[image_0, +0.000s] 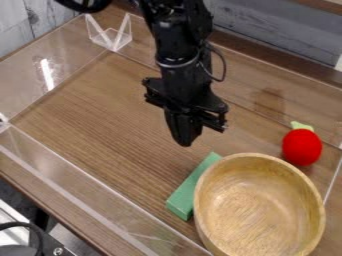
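Observation:
A black robot arm reaches down from the top centre, its gripper (181, 130) hanging above the bare wooden table, shut with nothing seen between its fingers. Below and right of it lies a green block (189, 192), beside a large tan bowl (261, 215). A red tomato-like object (302, 149) with a pale green top sits at the right, behind the bowl.
A clear wire-like holder (110, 32) stands at the back left. The left and middle of the wooden table (87, 120) are clear. A wall runs along the back, and a black cable lies at the lower left.

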